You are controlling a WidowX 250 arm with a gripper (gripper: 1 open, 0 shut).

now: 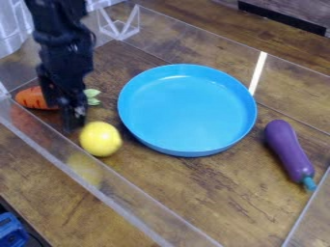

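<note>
My dark gripper (pixel 69 116) hangs at the upper left, blurred, its fingertips low and just left of a yellow lemon (pixel 100 139); it is open. Behind the fingers lies an orange carrot (pixel 31 97) with pale green leaves, partly hidden by the gripper. A blue plate (pixel 187 109) sits in the middle, right of the lemon. A purple eggplant (pixel 288 152) with a green tip lies at the right.
Clear plastic walls run along the left and right of the wooden table (pixel 194 203). A blue object (pixel 10 231) shows at the lower left corner. The front middle of the table is bare.
</note>
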